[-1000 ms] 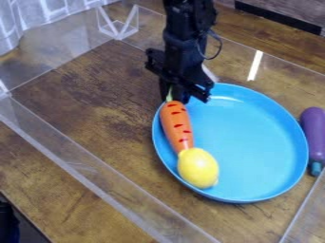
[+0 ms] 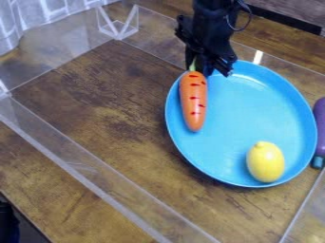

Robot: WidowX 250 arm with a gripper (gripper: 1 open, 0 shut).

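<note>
The black gripper point(image 2: 206, 59) hangs at the top centre, over the upper left part of a blue plate point(image 2: 237, 123), at the green top of a toy carrot point(image 2: 195, 102). Whether its fingers are shut on that top is unclear. The orange carrot lies along the plate's left side, tip toward the viewer. A yellow lemon point(image 2: 265, 161) rests on the lower right of the plate.
A purple eggplant point(image 2: 317, 133) lies at the right edge beside the plate. Bare wooden table point(image 2: 95, 104) fills the left, with clear plastic edging along the lower left and top left.
The plate, with carrot and lemon, has shifted up and rightward in the view since earlier. The lemon now sits farther right, apart from the carrot. The gripper stays at the carrot's top.
</note>
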